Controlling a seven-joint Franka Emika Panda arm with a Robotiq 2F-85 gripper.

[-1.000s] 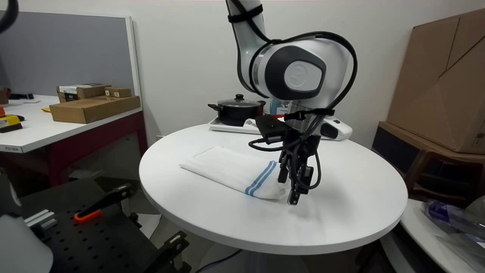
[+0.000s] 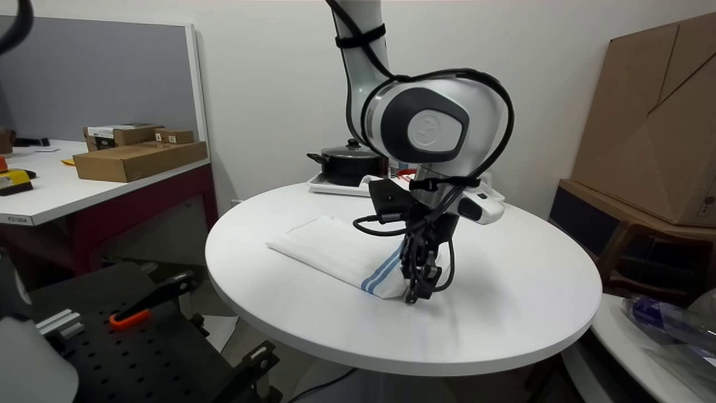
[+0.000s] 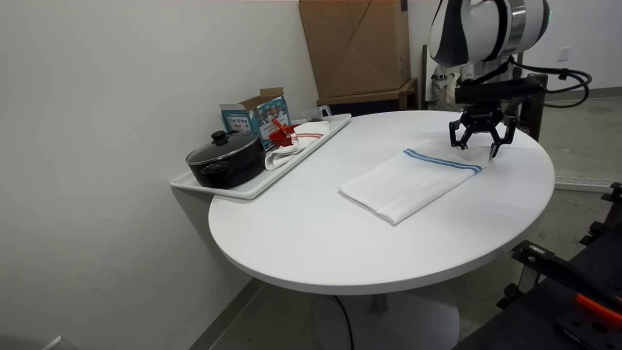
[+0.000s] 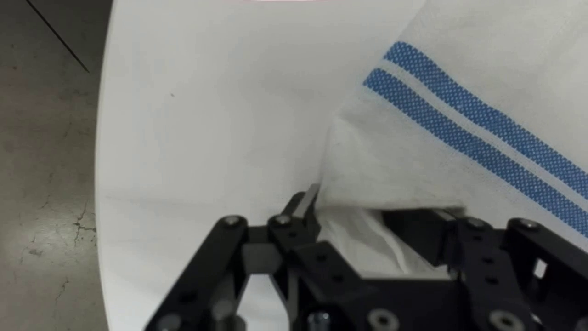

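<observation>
A folded white towel [image 3: 402, 181] with two blue stripes lies flat on the round white table [image 3: 303, 239]. My gripper [image 3: 478, 149] is down at the towel's striped end, its fingers spread apart. One finger [image 4: 311, 201] stands beside the towel's edge in the wrist view; the other finger [image 4: 416, 226] is partly covered by a raised fold. Loose cloth [image 4: 358, 237] lies between the fingers, with the fingers not closed on it. In exterior view 1 the gripper [image 2: 419, 285] hides part of that towel end.
A white tray [image 3: 250, 189] at the table's wall side holds a black lidded pot [image 3: 227, 160], a blue box [image 3: 262, 119], a red item [image 3: 283, 135] and another cloth [image 3: 285, 154]. Much of the tabletop around the towel is bare.
My gripper has moved left and slightly down in exterior view 1, onto the towel's striped end. That end now looks more rumpled and raised; the rest of the towel lies nearly as before.
</observation>
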